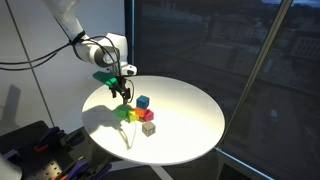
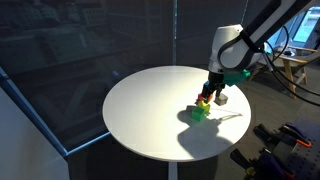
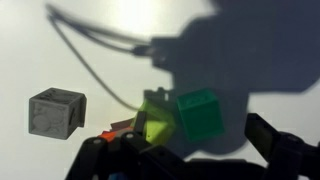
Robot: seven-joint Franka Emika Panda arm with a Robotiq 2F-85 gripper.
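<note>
My gripper is open above the blocks, its two dark fingers wide apart at the bottom of the wrist view. The green cube point(image 3: 200, 115) shows between and beyond the fingers, on the table below. Next to it is a yellow-green block point(image 3: 157, 122), partly hidden by the left finger. In the first exterior view the green cube point(image 1: 121, 113), yellow block point(image 1: 131, 117), orange block point(image 1: 140, 112) and pink-red block point(image 1: 148, 116) lie close together, with a blue cube point(image 1: 143, 102) behind them. Nothing shows held.
A grey-brown patterned cube point(image 3: 56, 113) stands apart from the cluster. The round white table point(image 2: 145, 110) is bare across its large far side. Dark cables hang along the arm, and a shadow falls over the blocks.
</note>
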